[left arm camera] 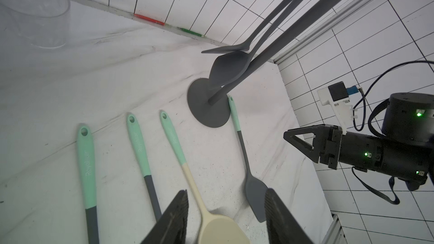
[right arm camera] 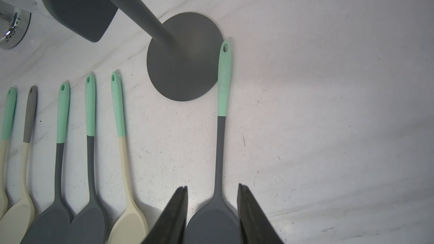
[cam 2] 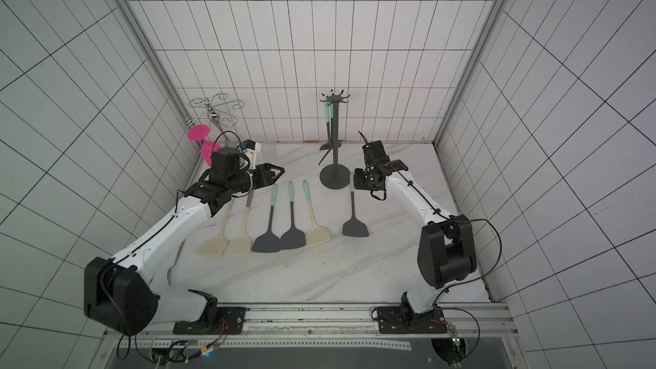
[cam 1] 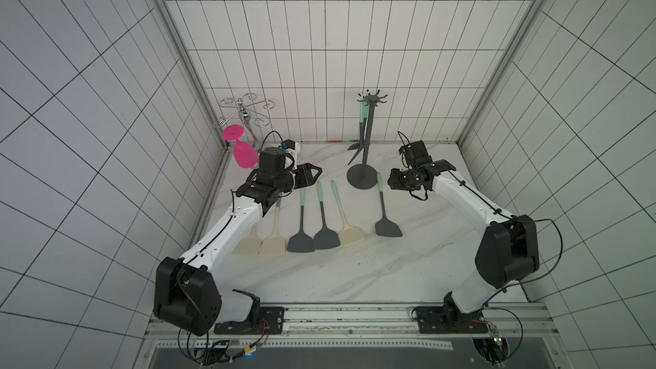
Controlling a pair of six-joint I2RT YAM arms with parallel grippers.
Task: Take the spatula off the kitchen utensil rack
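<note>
The dark grey utensil rack (cam 1: 368,133) stands at the back, right of the middle, on a round base. Two dark spatulas (left arm camera: 232,65) with mint handles hang on its left side. A dark spatula with a mint handle (right arm camera: 221,140) lies flat on the table in front of the rack, its handle end at the base. My right gripper is above this spatula in the right wrist view, its fingers apart and empty. Open and empty, my left gripper stays above the table left of the rack.
Several grey and cream spatulas (cam 1: 326,237) lie side by side on the left. A chrome stand (cam 1: 240,106) with a pink wine glass (cam 1: 244,153) is at the back left. The right and front parts of the table are clear.
</note>
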